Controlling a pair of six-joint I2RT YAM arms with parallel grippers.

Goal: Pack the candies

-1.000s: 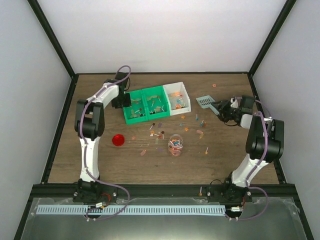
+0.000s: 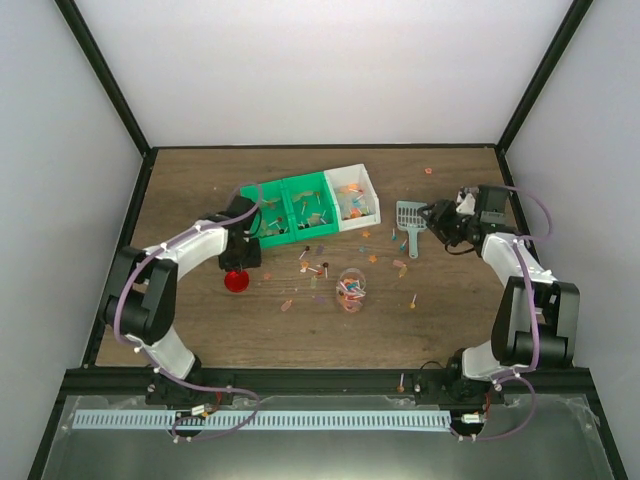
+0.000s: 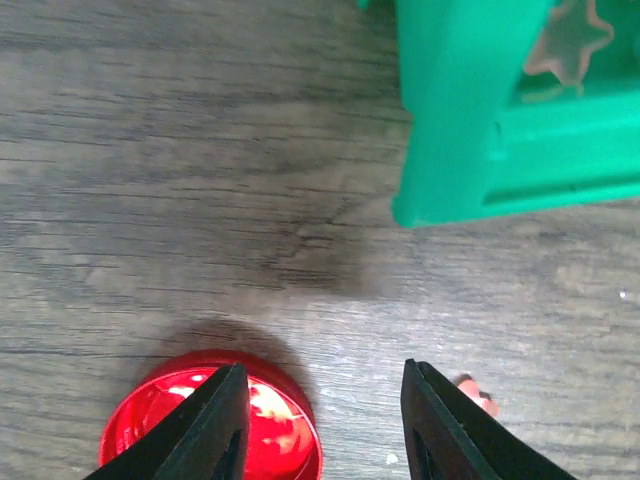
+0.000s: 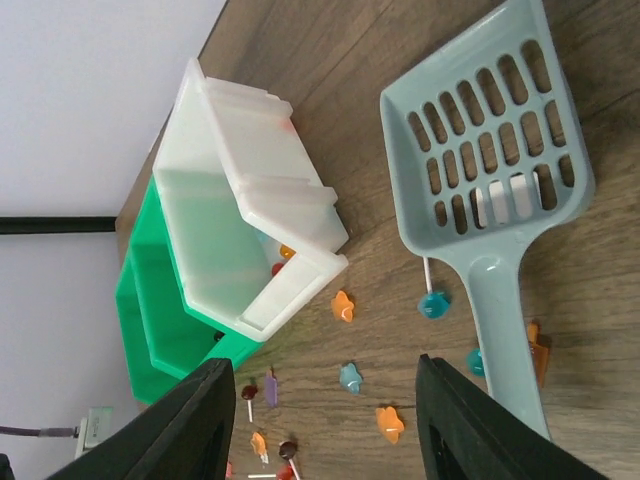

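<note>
A round red dish or lid (image 2: 236,281) lies on the left of the table. Just over its far edge is my left gripper, open and empty; in the left wrist view its left finger overlaps the red rim (image 3: 205,358). The green two-part tray (image 2: 283,236) and the white bin (image 2: 372,214) beside it hold candies. A clear round jar (image 2: 351,302) also contains candies. My right gripper stands open beside the grey slotted scoop (image 4: 490,262), with nothing between its fingers. The scoop lies on the table, handle toward the front.
Loose candies and lollipops (image 2: 318,268) are scattered between tray and jar, with an orange candy (image 4: 390,423) and others near the scoop. One candy (image 2: 428,171) sits at the back right. The front of the table (image 2: 270,345) is bare.
My left gripper has come forward from the tray's left end to the red dish. The scoop, tilted at the right gripper before, now lies straight on the table; that gripper has shifted slightly left.
</note>
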